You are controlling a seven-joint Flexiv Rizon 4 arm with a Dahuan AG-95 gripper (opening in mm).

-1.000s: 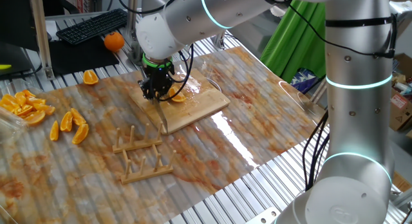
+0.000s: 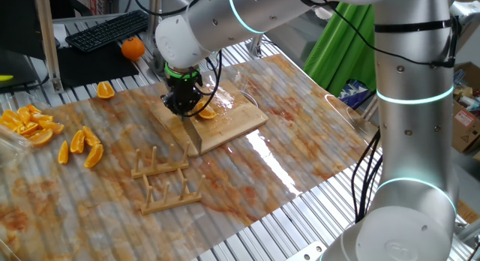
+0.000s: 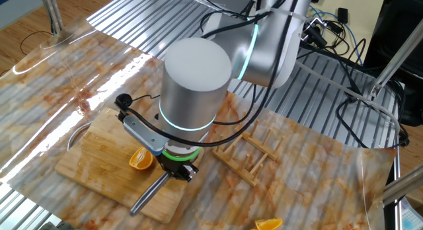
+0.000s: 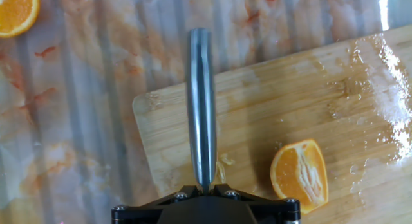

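Note:
A long metal tool, knife-like in shape (image 4: 201, 108), juts out from my gripper, which is shut on its near end. Seen from exterior view 2, the tool (image 3: 151, 193) slants over the corner of the wooden cutting board (image 3: 99, 165). In exterior view 1 its flat, blade-like side (image 2: 192, 133) hangs at the board's left edge; whether it touches the wood I cannot tell. A cut orange piece (image 4: 302, 177) lies on the board, to the right of the gripper in the wrist view, apart from the tool.
A wooden peg rack (image 2: 169, 182) stands near the board. Farther left lie loose orange wedges (image 2: 77, 142) and a heap of orange pieces (image 2: 28, 124). A whole orange (image 2: 133, 48) rests by the keyboard (image 2: 107, 30). The marbled sheet right of the board is clear.
My gripper has shifted very slightly, and the tool has turned a little, so its flat side shows broader in exterior view 1. The board, orange pieces and rack have stayed put.

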